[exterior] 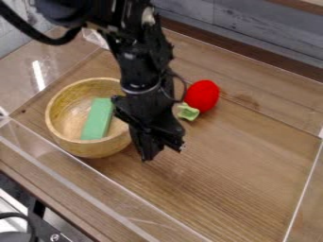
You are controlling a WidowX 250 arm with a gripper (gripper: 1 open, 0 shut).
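My gripper (pixel 151 146) hangs low at the centre, just right of the wooden bowl (pixel 66 118), looking shut with nothing visible between its fingers. In the bowl lies a green block (pixel 97 119). Behind the arm to the right are a red egg-shaped object (pixel 202 95) and a small pale green object (pixel 188 112), partly hidden by the arm.
The wooden table (pixel 246 175) is otherwise clear on the right and front right. A grey plank wall (pixel 233 24) runs along the back. Dark cables and hardware sit at the lower left edge.
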